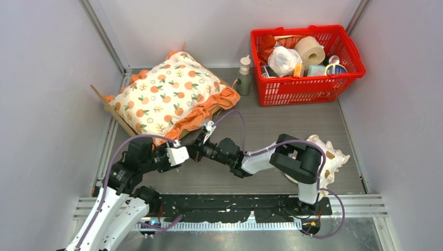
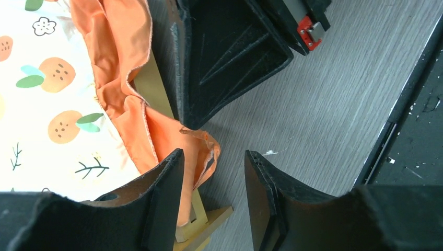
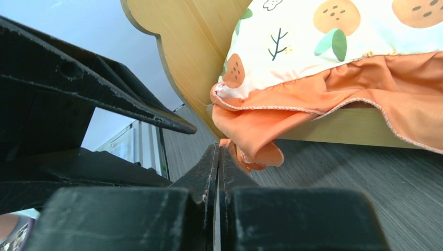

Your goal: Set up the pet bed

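Note:
The cushion (image 1: 162, 94) with orange fruit print and orange frill (image 2: 117, 89) lies on the wooden bed frame (image 3: 334, 128) at the back left. My left gripper is part open beside the frill's hanging front corner, which shows in the gap between its fingers, nearer the left one. My right gripper is shut at that same corner, its tips on the orange fabric; how much is pinched is hard to tell. The two grippers are close together, and each looms large in the other's wrist view.
A red basket (image 1: 308, 97) of mixed items stands at the back right, with a pump bottle (image 1: 243, 83) to its left. A small ruffled pillow (image 1: 331, 167) lies at the right under my right arm. The middle floor is clear.

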